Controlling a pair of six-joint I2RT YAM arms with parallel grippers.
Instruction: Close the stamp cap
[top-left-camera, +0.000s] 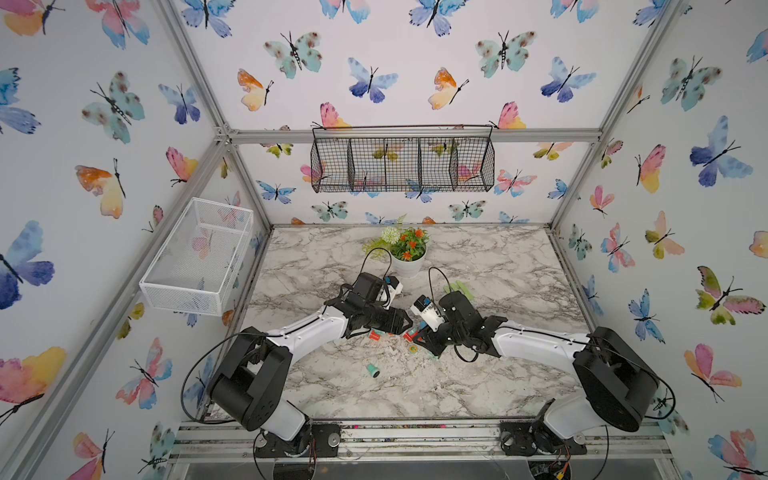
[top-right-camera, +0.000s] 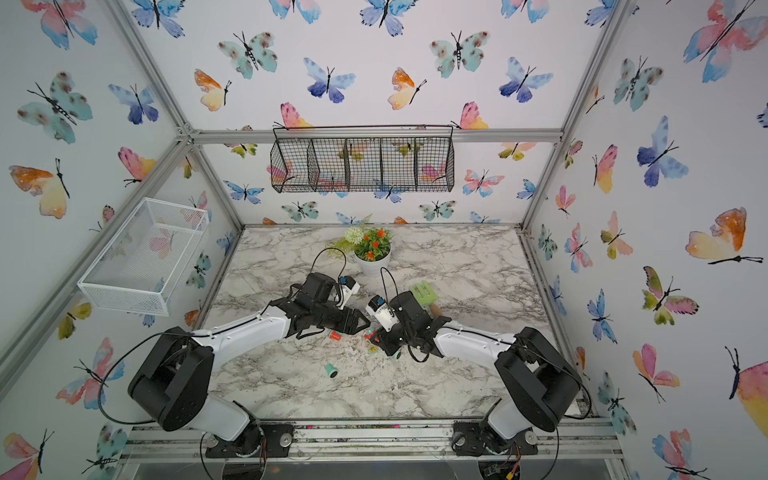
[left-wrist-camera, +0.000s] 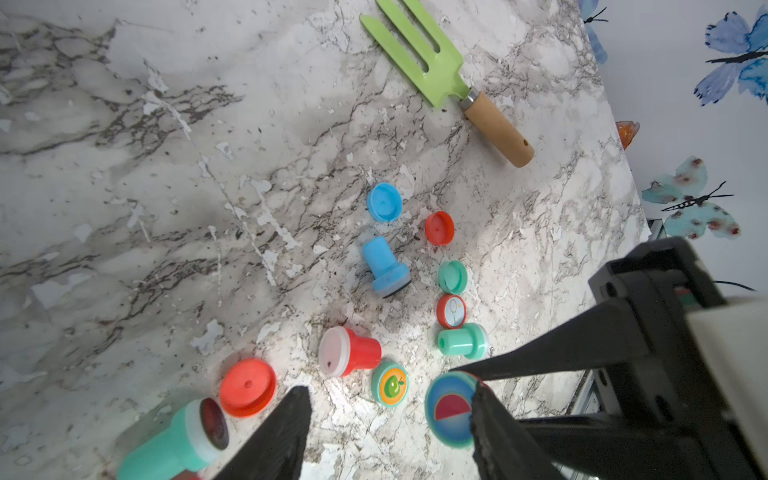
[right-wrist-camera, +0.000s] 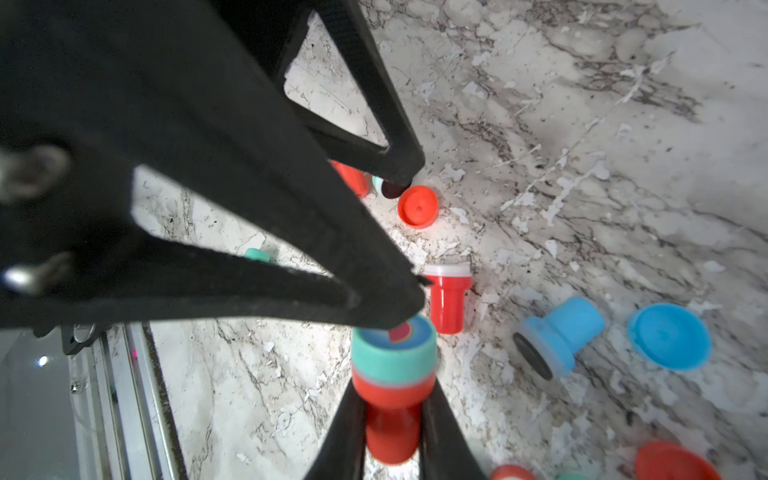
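My right gripper is shut on an upright red stamp with a teal-rimmed, blue top. In the left wrist view, that top shows near the open fingers of my left gripper. Both grippers face each other over the middle of the table. Loose caps and stamps lie below: a blue cap, a blue stamp, a red cap, a red stamp and several others, some green. Which cap matches the held stamp, I cannot tell.
A potted plant stands at the back centre. A green garden fork lies behind the stamps. The wire basket hangs on the back wall, the white basket on the left wall. The table's outer areas are clear.
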